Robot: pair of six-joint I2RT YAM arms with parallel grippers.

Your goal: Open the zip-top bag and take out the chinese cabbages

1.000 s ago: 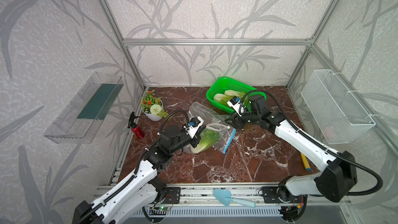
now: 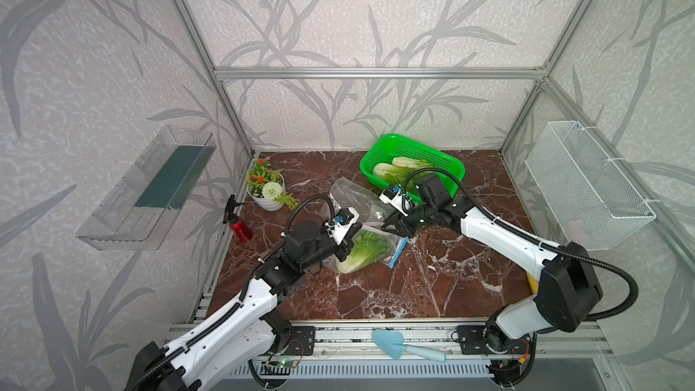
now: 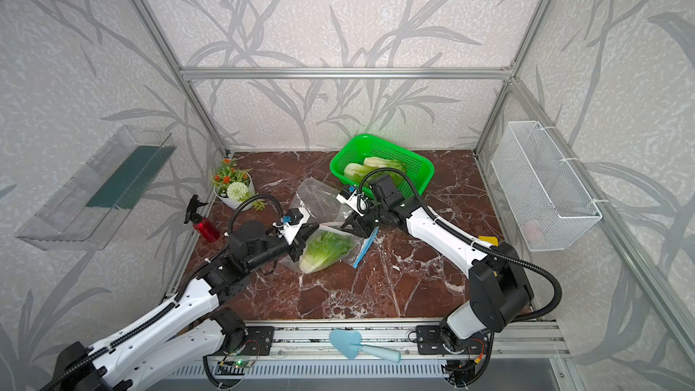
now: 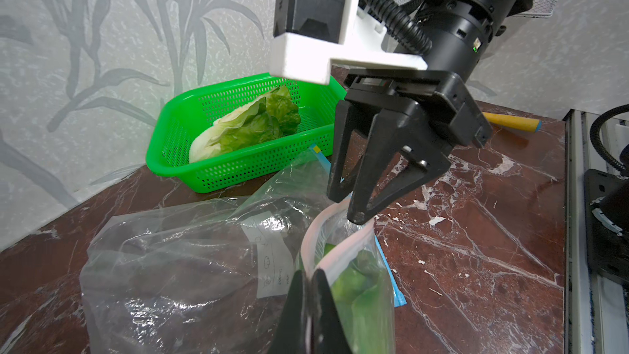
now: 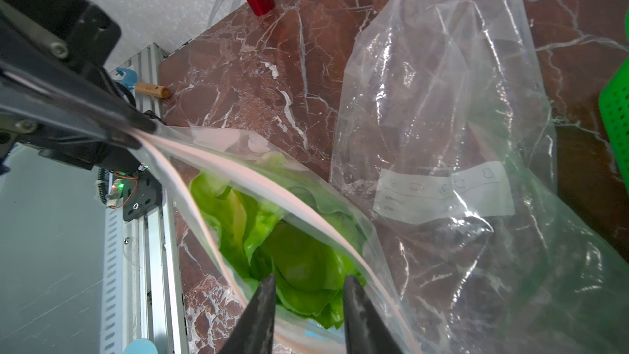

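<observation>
A Chinese cabbage (image 2: 359, 252) lies inside the clear bag, whose pinkish rim (image 5: 275, 193) stands parted, showing green leaves (image 5: 295, 255) within. My left gripper is shut on the rim at one end of the mouth. At the other end, my right gripper has its fingers somewhat apart over the opening. Its fingertips (image 4: 359, 215) are close to the rim in the left wrist view; contact is unclear. More cabbages (image 2: 405, 168) rest in the green basket (image 2: 445, 161). Cabbage parts behind the left gripper are hidden.
Flat clear plastic (image 5: 445, 91) with a white label spreads behind the mouth. A blue strip (image 2: 398, 252) lies beside the bag. The flower pot (image 2: 267, 203) and red bottle (image 2: 240, 228) stand left. Right of the bag, the front tabletop (image 2: 456, 289) is clear.
My right gripper has moved left and toward the front, coming over the bag's mouth. The left gripper shifted only slightly, staying at the bag. The basket has not moved.
</observation>
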